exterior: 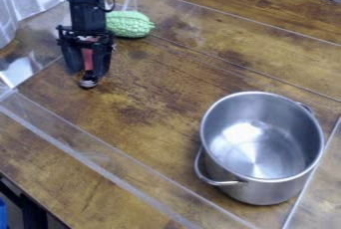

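My gripper [87, 50] is at the upper left, low over the wooden table, around a spoon-like utensil with a red handle [88, 60] and a dark, shiny lower end [90, 80]. The black fingers partly hide the handle, and I cannot tell whether they are closed on it. Just behind the gripper, to the right, lies a light green, bumpy vegetable-like object [127, 25]. A large steel pot [260, 145] with side handles stands at the lower right, empty.
The middle and back right of the wooden table [186, 64] are clear. Clear plastic edging runs along the left, front and back of the work area. A pale crinkled sheet lies at the far left beside the gripper.
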